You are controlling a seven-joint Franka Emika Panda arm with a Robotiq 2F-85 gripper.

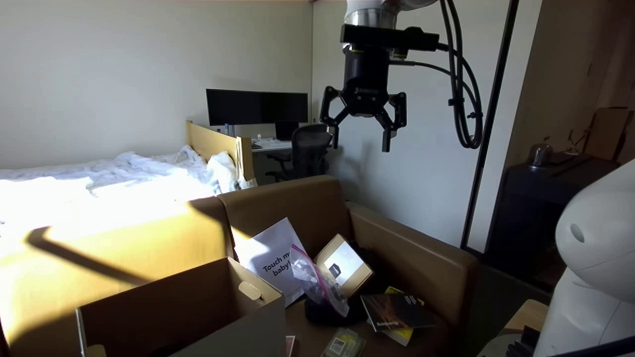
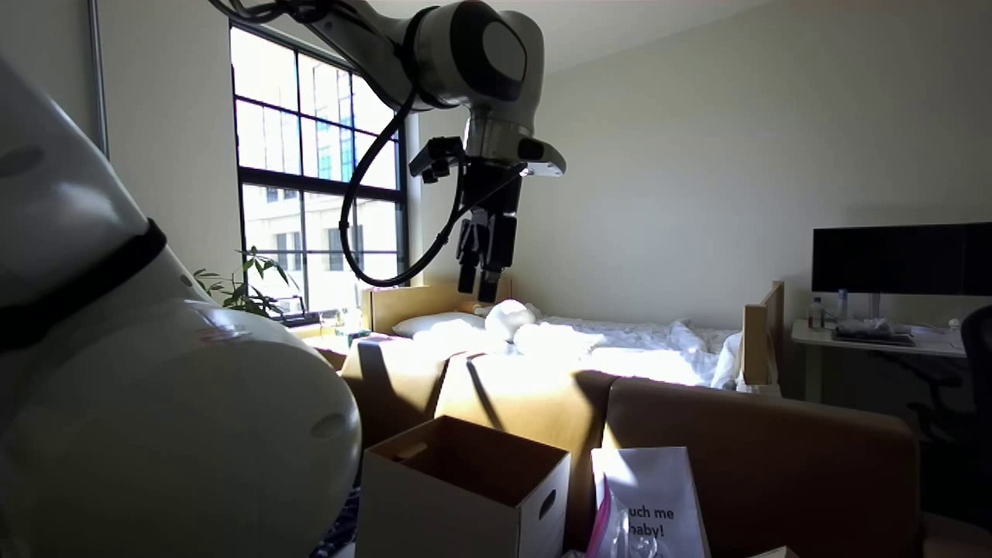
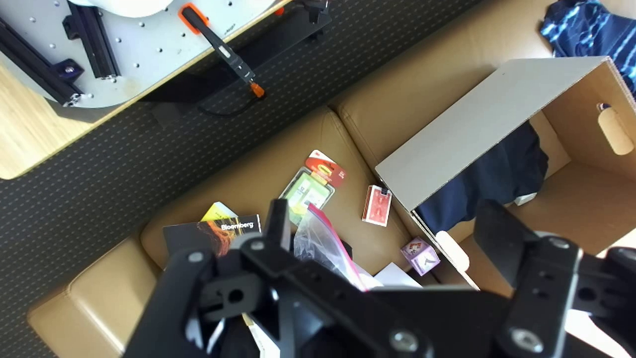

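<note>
My gripper (image 1: pixel 360 148) hangs high above the couch, open, with nothing between its fingers. In the wrist view its two black fingers stand wide apart over the couch seat. Under it lie a clear bag with a pink zip edge (image 3: pixel 325 238), a green clear-fronted package (image 3: pixel 307 192), a red-and-white card box (image 3: pixel 377 205), a small purple box (image 3: pixel 421 256) and a dark Bloomberg booklet (image 3: pixel 238 225). Beside them is a large open cardboard box (image 3: pixel 489 128) with dark cloth (image 3: pixel 486 173) inside.
A white sign (image 1: pixel 274 256) and a small tan box (image 1: pixel 344 265) lean at the couch back. The couch arm (image 1: pixel 411 244) rises at the right. A metal-topped table (image 3: pixel 140 56) stands across a strip of carpet. The air round the gripper is clear.
</note>
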